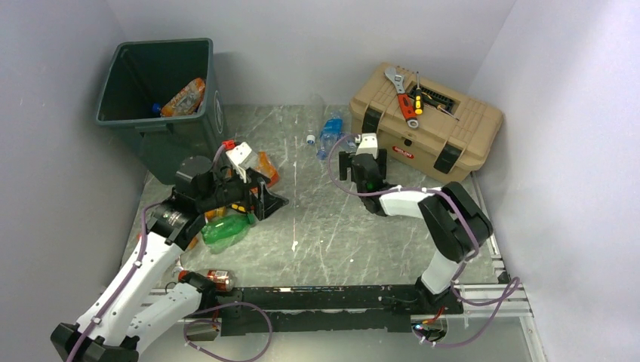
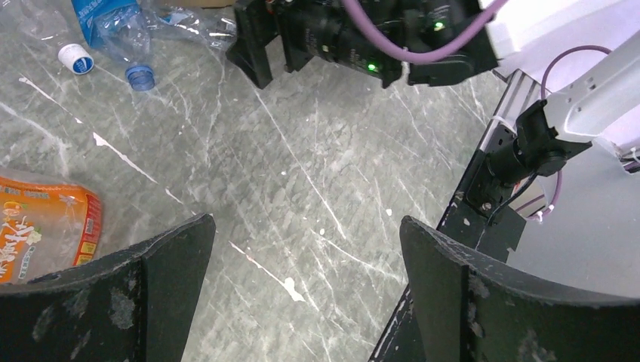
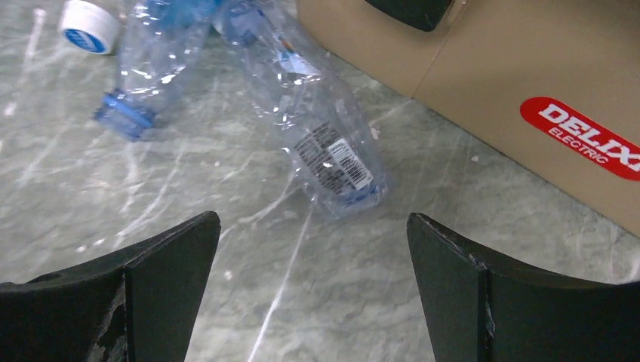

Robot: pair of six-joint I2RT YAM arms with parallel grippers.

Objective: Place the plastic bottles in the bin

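My left gripper hangs open above the left group of bottles: an orange-labelled bottle and a green bottle, with more partly hidden under the arm. My right gripper stands open over a clear crushed bottle, which lies between its fingertips' line and the toolbox in the right wrist view. A blue-labelled bottle and a clear bottle lie at the back centre. The green bin at back left holds an orange-labelled bottle.
A tan toolbox with a wrench and screwdrivers on top fills the back right. A can lies at the front left edge. The table's middle and front right are clear.
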